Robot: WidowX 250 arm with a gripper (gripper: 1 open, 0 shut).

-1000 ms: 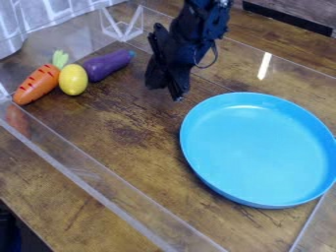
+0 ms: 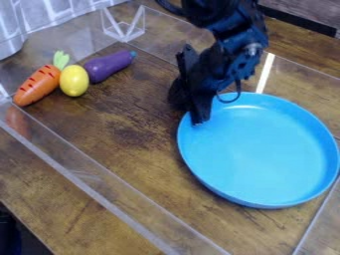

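The black gripper [image 2: 198, 110] hangs low at the upper left rim of a large blue plate [image 2: 259, 159]; it is shut, and I see nothing clearly held between its fingers. Its dark arm reaches down from the top of the view and hides part of the table behind it. To the left lie a toy carrot [image 2: 39, 85], a yellow lemon [image 2: 75, 81] and a purple eggplant [image 2: 109, 67], apart from the gripper.
A clear bin wall [image 2: 14, 25] stands at the top left. The wooden table [image 2: 119, 149] is bare in the middle and lower left. Clear strips cross the lower left and right edges.
The gripper has moved right and down from beside the eggplant to the blue plate's rim. The toys look unmoved, but the plate has shifted slightly left.
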